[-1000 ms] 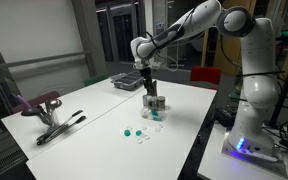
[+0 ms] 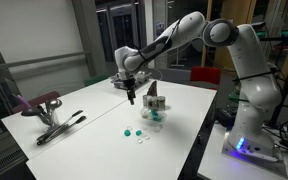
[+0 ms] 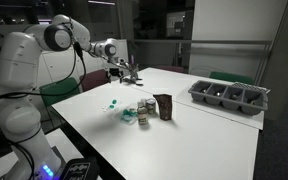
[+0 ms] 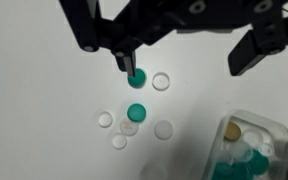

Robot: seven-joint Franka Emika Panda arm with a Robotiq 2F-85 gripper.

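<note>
In the wrist view, two green caps lie loose on the white table: one green cap close beside the left finger and another green cap lower down. Several clear caps are scattered near them. A clear tub at lower right holds green and clear caps plus a tan one. My gripper hangs above the table, its fingers spread wide with nothing between them.
Several jars and a dark brown bag stand by the tub. A grey divided tray lies at the table's far side. In exterior view 1, a rack of utensils is at left. The near table is clear.
In exterior view 1, my gripper has moved left, away from above the tub and jars, to a place nearer the loose caps. The objects on the table appear unmoved.
</note>
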